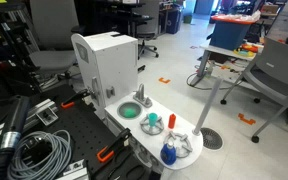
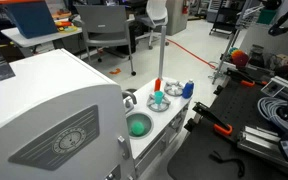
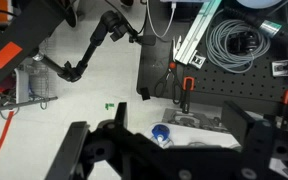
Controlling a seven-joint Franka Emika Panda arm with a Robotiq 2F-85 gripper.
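Observation:
In the wrist view my gripper stands open, its dark fingers wide apart at the bottom of the picture. Far below, a blue object (image 3: 162, 132) shows in the gap between them, not gripped. In the first exterior view that blue object (image 1: 168, 154) stands at the near end of a white toy kitchen counter (image 1: 144, 133). A teal cup (image 1: 153, 118) and a small orange-red item (image 1: 172, 121) rest farther along it. Beyond them are a green sink basin (image 1: 130, 110) and a grey faucet (image 1: 140, 92).
A white cabinet (image 2: 64, 125) rises at the counter's sink end. Alongside runs a black perforated table (image 3: 229, 80) with coiled cable (image 3: 234, 45), scissors (image 3: 168, 82) and orange-handled clamps (image 1: 113, 148). Chairs and a larger table stand across the floor.

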